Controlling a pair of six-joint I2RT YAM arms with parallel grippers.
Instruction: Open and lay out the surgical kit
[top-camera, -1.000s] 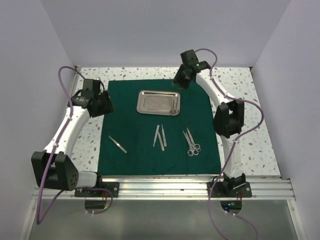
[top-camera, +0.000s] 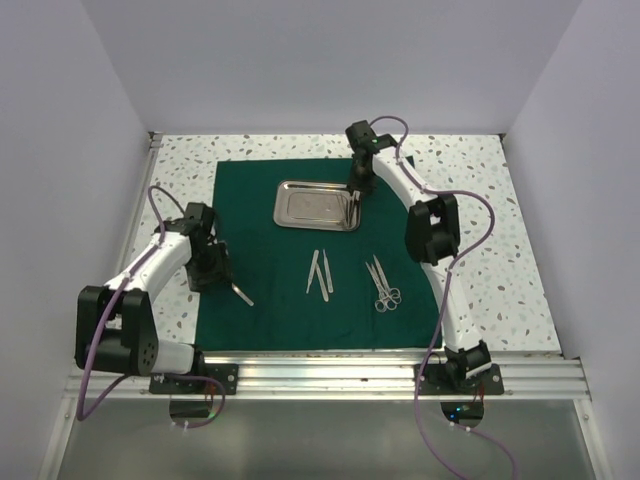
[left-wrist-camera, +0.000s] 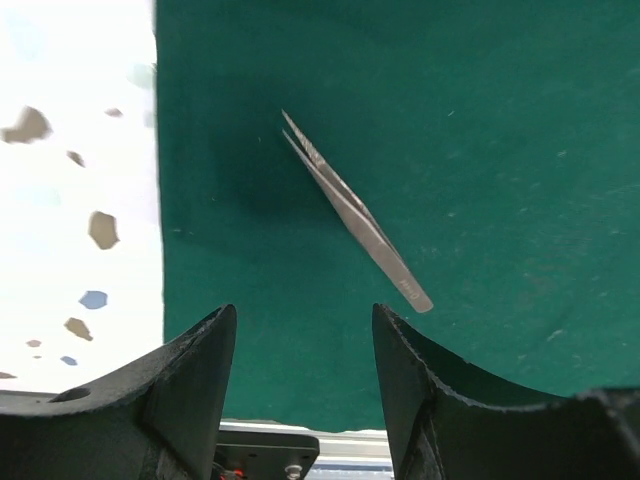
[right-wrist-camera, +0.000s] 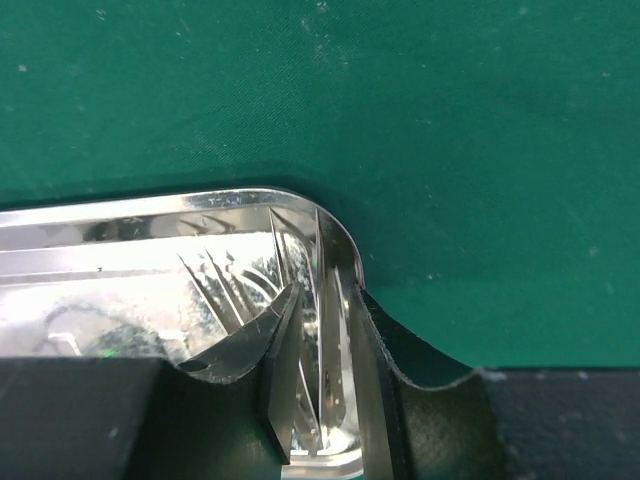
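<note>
My left gripper (top-camera: 215, 262) is open over a pair of tweezers (left-wrist-camera: 365, 230) lying on the green cloth at the left; nothing is between its fingers. My right gripper is at the right end of the metal tray (top-camera: 310, 205), its fingertips part open around the slim instruments inside, not gripping any. Slim instruments (top-camera: 326, 275) lie in a group on the middle of the cloth, with scissors (top-camera: 388, 297) to their right.
The green cloth (top-camera: 260, 260) covers the table's middle, with bare speckled surface (top-camera: 500, 250) on both sides. Cloth is clear between the tweezers and the middle group.
My left gripper has moved down toward the front, over the tweezers. My right gripper has moved left and down onto the tray's right end.
</note>
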